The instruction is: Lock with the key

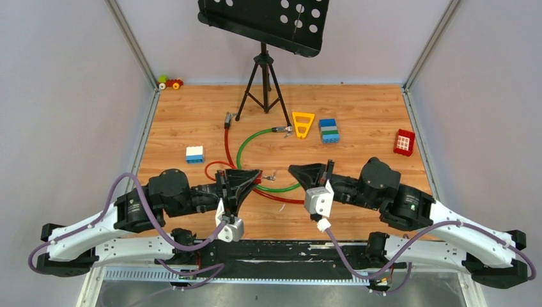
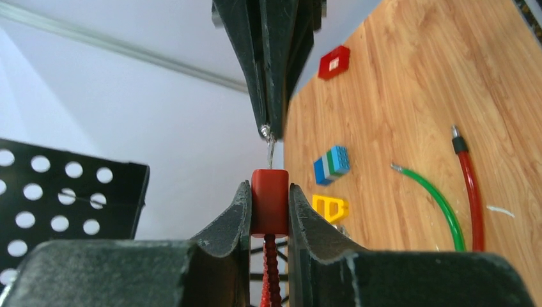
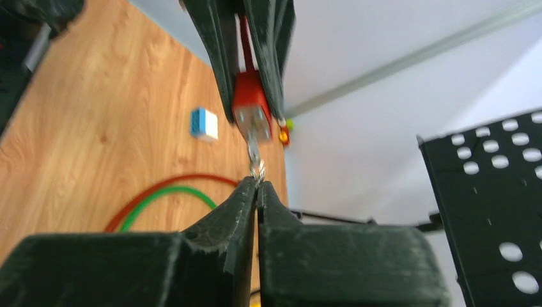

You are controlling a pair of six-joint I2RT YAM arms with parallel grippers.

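Observation:
The red lock end [image 2: 270,202] is clamped between my left gripper's fingers, held off the table, its red cable running back below. From its silver face a small key [image 3: 254,153] sticks out toward my right gripper. In both wrist views the key's outer end meets the shut right fingertips, where a little metal shows. From above, the key [image 1: 270,177] stands beside my left gripper [image 1: 260,175]. How deep the key sits, and whether it is turned, cannot be seen.
A green cable [image 1: 249,144] and a red cable [image 1: 226,144] curve over the wooden table behind the grippers. Farther back are a yellow triangle [image 1: 303,124], a brick stack [image 1: 328,131] and a black stand [image 1: 265,70]. A red block [image 1: 404,142] lies right; the table's right half is mostly clear.

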